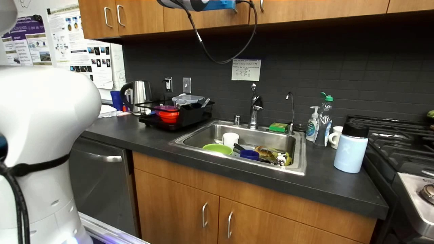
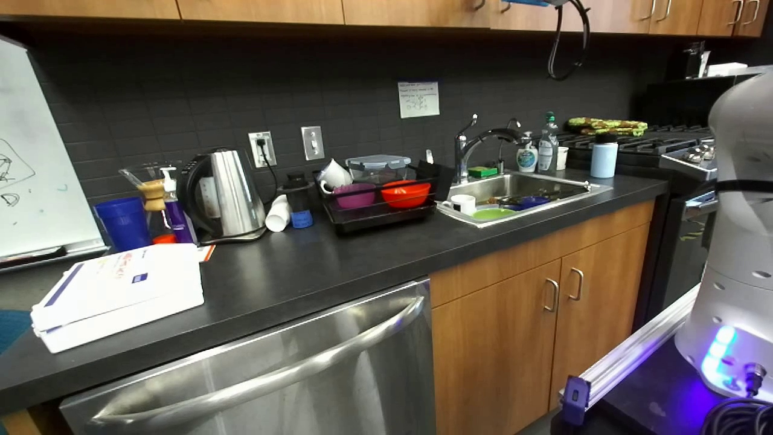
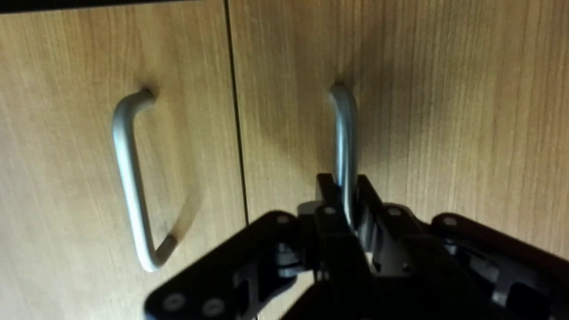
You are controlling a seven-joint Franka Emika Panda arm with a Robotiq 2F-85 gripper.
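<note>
In the wrist view, my gripper is shut on the lower part of a silver bar handle [image 3: 345, 128]. That handle is fixed to the right-hand wooden cabinet door [image 3: 453, 106], which stands level with its neighbour. A second silver handle [image 3: 128, 176], on the left-hand door [image 3: 58, 160], is free and to the left of my fingers. The handle's bottom end is hidden behind my fingers. In both exterior views my gripper is beyond the top edge; only the blue part of the arm's end [image 1: 219, 4] and its hanging cable [image 1: 221, 61] show near the upper cabinets.
Below lies the counter with a steel sink [image 1: 299, 160] holding dishes, a faucet [image 1: 254, 109], a black dish rack [image 1: 191, 116] and a light blue bottle [image 1: 350, 150]. To the right is the stove [image 1: 390, 134]. The air between counter and upper cabinets is mostly clear.
</note>
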